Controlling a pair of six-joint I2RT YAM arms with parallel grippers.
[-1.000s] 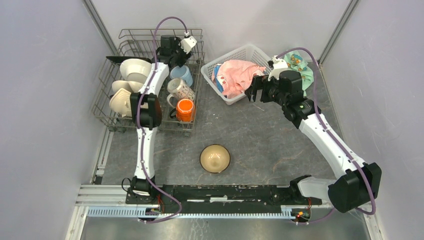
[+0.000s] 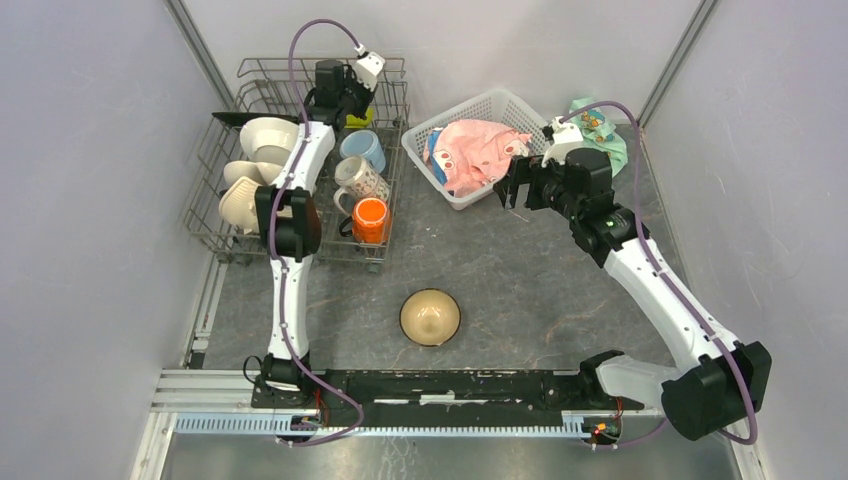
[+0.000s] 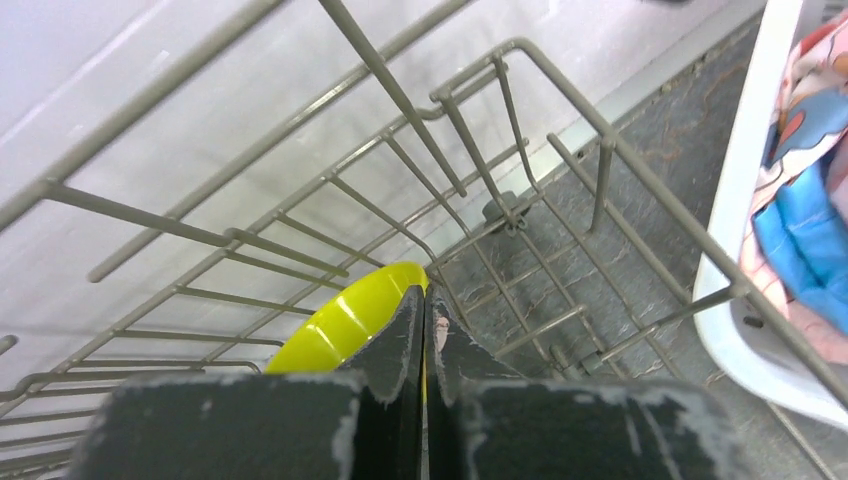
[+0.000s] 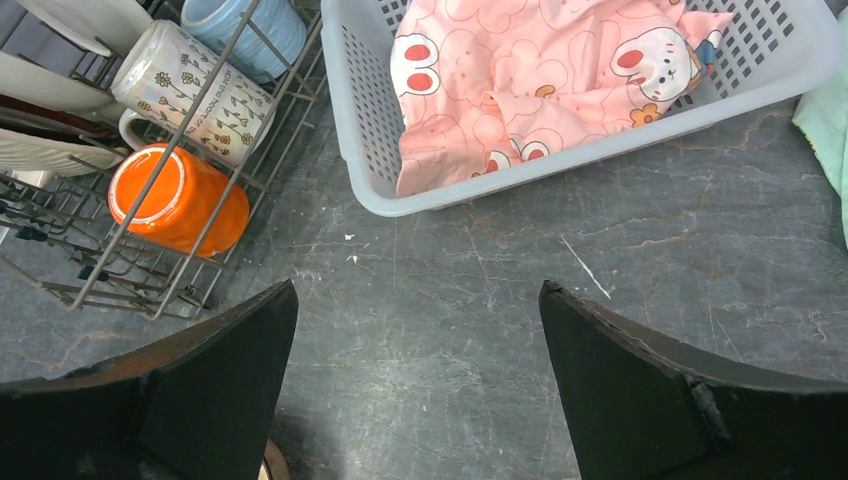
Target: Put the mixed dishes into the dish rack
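Note:
My left gripper is shut at the back of the dish rack (image 2: 255, 66), right over a yellow dish (image 3: 340, 315) lying among the wires; nothing clearly shows between its fingers. The rack also holds white bowls (image 2: 270, 135), a blue cup (image 2: 361, 150), a patterned mug (image 2: 365, 180) and an orange mug (image 2: 370, 220). A tan bowl (image 2: 429, 318) sits on the counter in front. My right gripper (image 2: 516, 180) stands open and empty above the counter, beside the basket.
A white basket (image 2: 460, 198) with pink and blue cloths stands right of the rack. A green cloth (image 2: 608, 135) lies at the back right. The counter's middle and front are clear apart from the tan bowl.
My left gripper has moved slightly toward the back, uncovering more of the yellow dish in the top view. The right arm has shifted slightly right.

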